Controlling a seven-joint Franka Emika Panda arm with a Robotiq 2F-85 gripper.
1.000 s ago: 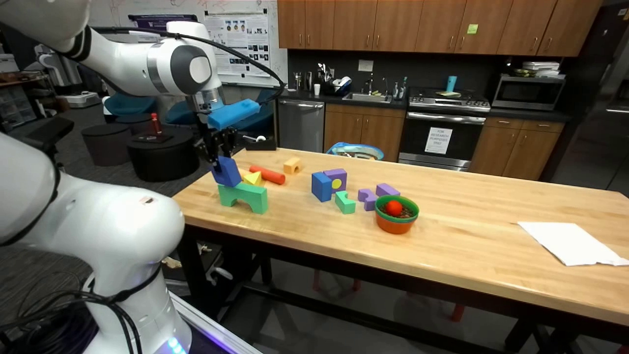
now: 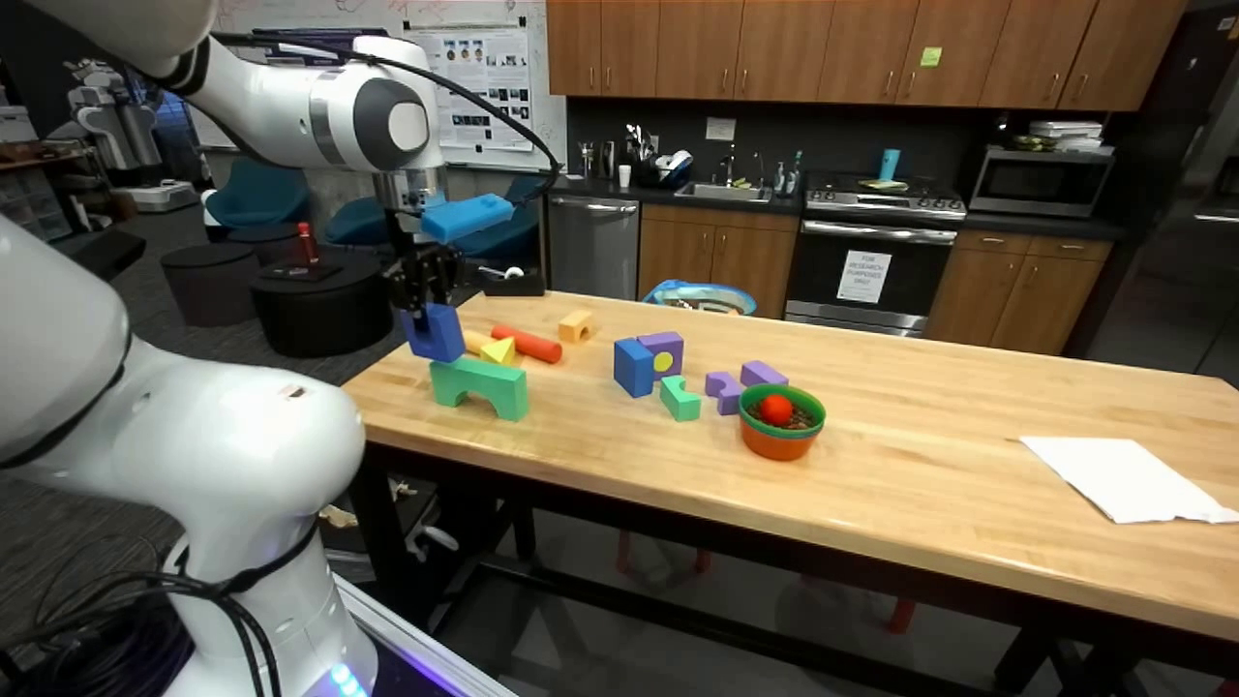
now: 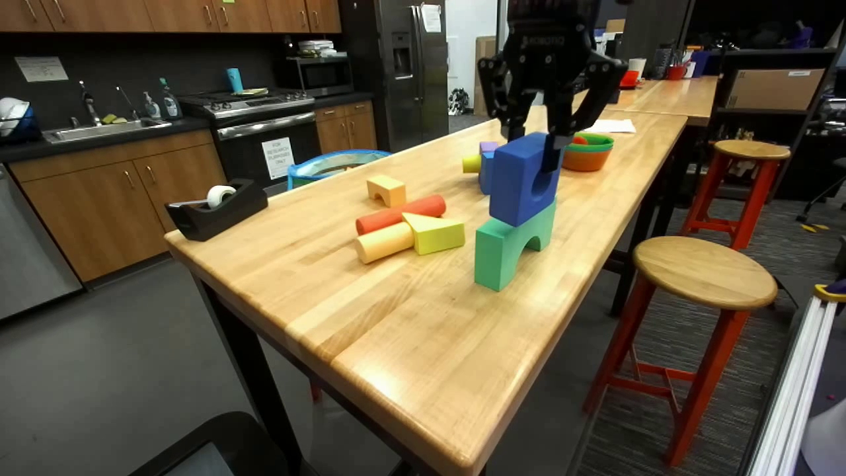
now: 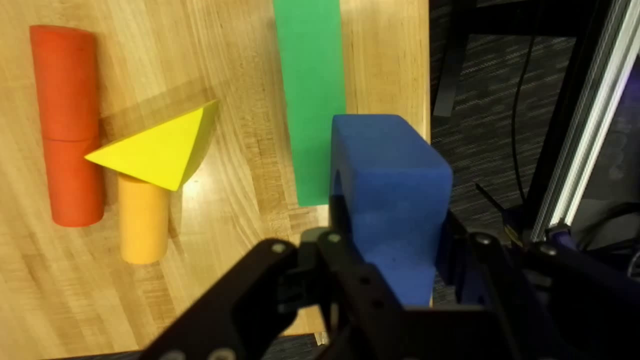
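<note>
Held between the fingers of my gripper is a blue block [image 3: 517, 181] with a rounded cut-out in one side. The gripper is shut on it. In exterior view 1 the blue block [image 2: 436, 335] hangs over the left end of a green arch block [image 2: 494, 387], which stands on the table near its edge. In the wrist view the blue block [image 4: 399, 198] covers the table edge side and sits beside the near end of the green arch [image 4: 312, 102]. Whether the two blocks touch, I cannot tell.
A yellow triangle [image 4: 159, 144], an orange cylinder [image 4: 144, 222] and a red cylinder [image 4: 72, 126] lie close by. Farther along stand another blue block [image 2: 633, 367], purple pieces and stacked bowls [image 2: 780, 436]. The table's right half is mostly clear, apart from white paper [image 2: 1127, 476].
The blue block and gripper have shifted slightly left and up in exterior view 1, and the block has turned more upright. The green arch looks almost unmoved.
</note>
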